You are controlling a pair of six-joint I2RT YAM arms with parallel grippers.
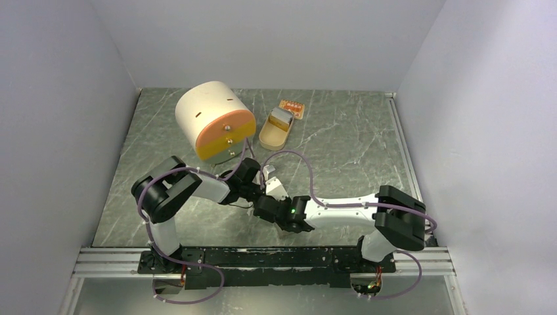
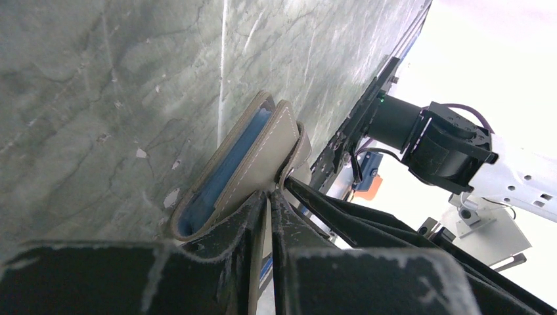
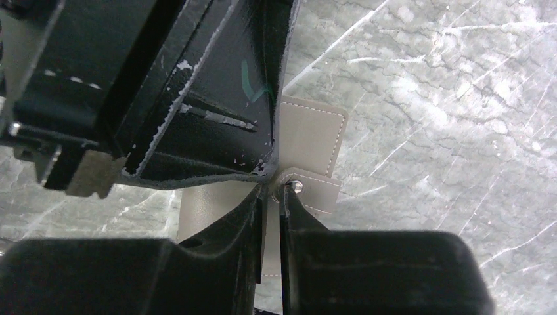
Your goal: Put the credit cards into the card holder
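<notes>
A grey leather card holder (image 2: 259, 154) with stitched edges, a blue-lined slot and a snap flap (image 3: 315, 197) lies on the marble table beneath both grippers. In the left wrist view my left gripper has its fingertips close together at the holder's side. In the right wrist view my right gripper is at the flap's metal snap, a narrow gap between its fingers. The top view shows both grippers meeting at front centre, hiding most of the holder. I cannot tell whether either grips it.
A cream drum with coloured drawers (image 1: 203, 111) stands at back left, beside a beige tray (image 1: 272, 136) with cards and an orange piece (image 1: 295, 105). The table's right side is clear.
</notes>
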